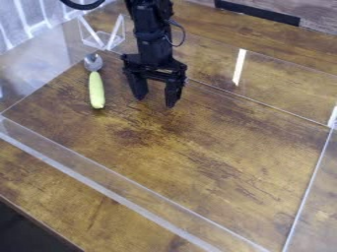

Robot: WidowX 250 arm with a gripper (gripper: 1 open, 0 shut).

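Note:
My black gripper (154, 88) hangs at the upper middle of the camera view, open, low over the wooden tray floor, with nothing visible between its fingers. To its left a pale yellow-green elongated object (97, 90) lies lengthwise along the view. Just behind that lies a small grey metal item (93, 63), perhaps a spoon head; it is too small to tell.
Clear plastic walls (79, 184) border the wooden work surface (198, 167). A white bracket-like shape (102, 35) stands at the back left. The middle and right of the surface are clear.

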